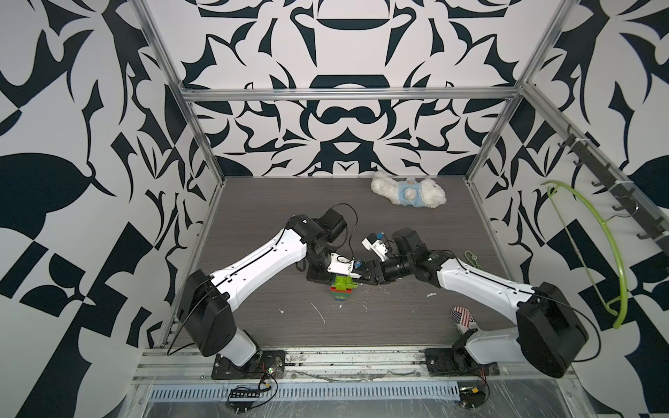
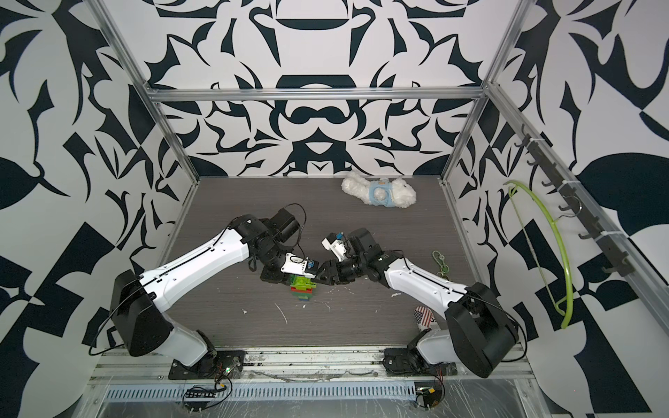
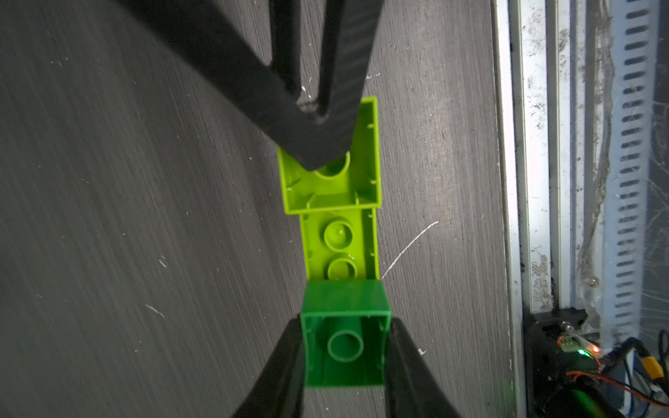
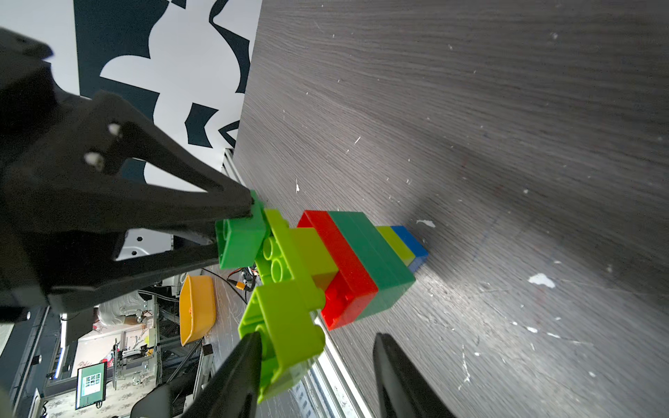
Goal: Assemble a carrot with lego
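Note:
Over the centre front, my left gripper is shut on a dark green brick point(image 3: 346, 348). That brick sits at one end of lime bricks point(image 3: 341, 240); whether it is pressed fully on cannot be told. In the right wrist view the stack runs from lime through a red brick point(image 4: 341, 271), a teal-green layer point(image 4: 376, 261) and yellow-green to a blue brick point(image 4: 411, 244). My right gripper has its fingers either side of the outer lime brick point(image 4: 289, 341); one finger point(image 3: 313, 139) overlaps its hollow side, while a gap shows beside the other.
A white plush toy with a blue band point(image 1: 411, 192) lies at the back. Green-handled scissors point(image 1: 472, 259) and a striped object point(image 1: 462, 319) are to the right. Both grippers crowd close together over the centre front; the left and back middle of the table are clear.

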